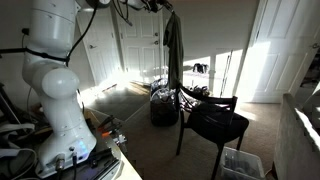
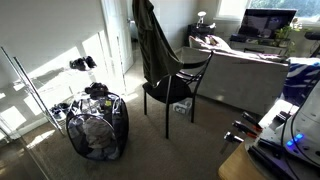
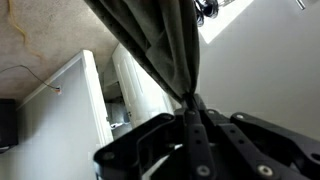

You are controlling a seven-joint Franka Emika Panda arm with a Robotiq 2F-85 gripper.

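Note:
A dark grey-green cloth (image 1: 175, 50) hangs in long folds from my gripper (image 1: 168, 8) near the top of exterior view 1. In exterior view 2 the same cloth (image 2: 155, 45) drops down in front of the chair's back, and the gripper is out of frame. The wrist view shows my gripper shut, with the gathered cloth (image 3: 160, 35) running up from its fingertips. Its hanging end is well above the floor.
A black chair (image 1: 213, 122) stands beside a dark mesh hamper (image 2: 98, 130) with things inside. Shoes (image 1: 197, 90) lie by the wall. A clear bin (image 1: 241, 164) sits at the front right. Open carpet lies between hamper and table.

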